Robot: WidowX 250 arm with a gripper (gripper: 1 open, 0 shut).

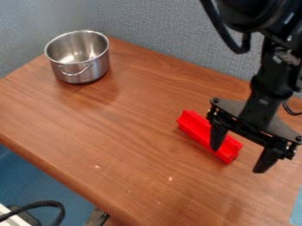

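The black gripper (242, 142) hangs at the right of the camera view, its two fingers spread wide and pointing down. A red oblong object (200, 131) lies on the wooden table, partly behind the left finger and beneath the gripper body. I cannot tell whether the gripper touches it; nothing shows held.
A steel pot (78, 67) with a handle stands at the back left of the table (106, 132). The middle and front left are clear. A black cable lies at the lower left corner, beside the table's edge.
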